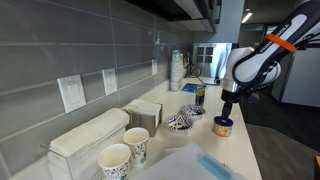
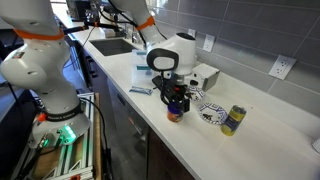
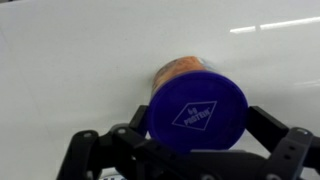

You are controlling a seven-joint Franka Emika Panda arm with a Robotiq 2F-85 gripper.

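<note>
A small round jar with a purple-blue lid (image 3: 197, 112) and an orange label stands upright on the white counter. In the wrist view the lid fills the space between my gripper's (image 3: 200, 122) two dark fingers, one on each side close to its edge. Whether they press on it is hard to tell. From the side, the jar (image 1: 222, 128) rests on the counter directly below my gripper. In the other exterior view the jar (image 2: 174, 114) is partly covered by the dark fingers.
Behind the jar are patterned bowls (image 1: 180, 122) and a yellow-and-dark can (image 2: 233, 121). Two patterned paper cups (image 1: 114, 160), a toaster-like white box (image 1: 92, 142) and a blue-edged tray (image 1: 214, 167) occupy the near end. Counter beyond the can holds a tall stack of patterned cups; its front edge runs close to the jar.
</note>
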